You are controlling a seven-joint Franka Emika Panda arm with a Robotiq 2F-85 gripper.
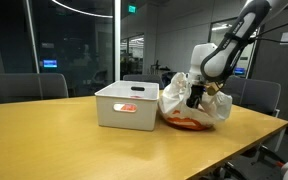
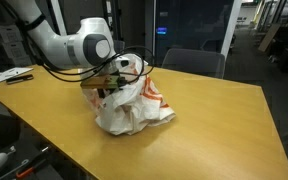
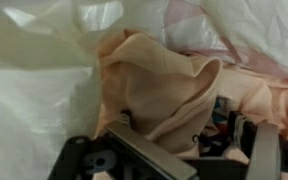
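A crumpled white plastic bag with red-orange markings (image 2: 149,107) lies on the table. My gripper (image 1: 194,98) is down among its folds, partly hidden by the plastic in both exterior views. In the wrist view, peach-coloured cloth (image 3: 144,75) lies bunched inside the bag, below the gripper. The fingers stand apart, one finger (image 3: 149,150) at the left and the other at the right. Cloth shows in the space between them, but neither side is seen clamped on it. Near the right finger is a small dark and blue thing (image 3: 220,112), too hidden to name.
A white box (image 1: 127,120) with an orange label stands beside the bag. Wide bare wooden table (image 1: 44,130) stretches to its left in exterior view 1. Chairs (image 1: 257,95) stand along the table's edges.
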